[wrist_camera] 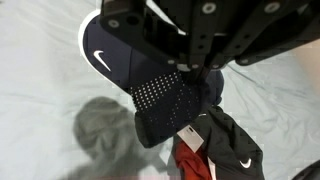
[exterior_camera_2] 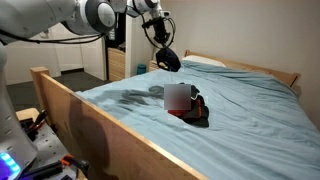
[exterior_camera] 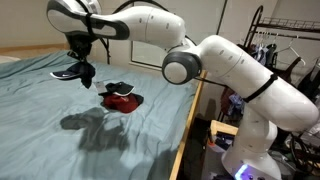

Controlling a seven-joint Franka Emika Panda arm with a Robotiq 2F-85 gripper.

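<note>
A navy cap point(wrist_camera: 150, 95) with a white swoosh on its brim and a perforated panel hangs below my gripper, which is shut on its fabric. In the first exterior view the cap point(exterior_camera: 72, 72) is held in the air above the bed, casting a shadow on the sheet. From the other side, the cap point(exterior_camera_2: 168, 60) shows as a dark shape under the gripper point(exterior_camera_2: 161, 42). The fingertips are mostly hidden by the gripper body and the cloth. On the bed lies a small pile of black and red caps point(exterior_camera: 122, 100), apart from the held one.
A pale blue sheet point(exterior_camera: 60, 150) covers the bed, with wide bare room around the pile. A wooden bed board point(exterior_camera_2: 110, 130) runs along the near side, and a headboard point(exterior_camera_2: 240, 66) stands at the far end. Clothes hang on a rack point(exterior_camera: 285, 60) at the right.
</note>
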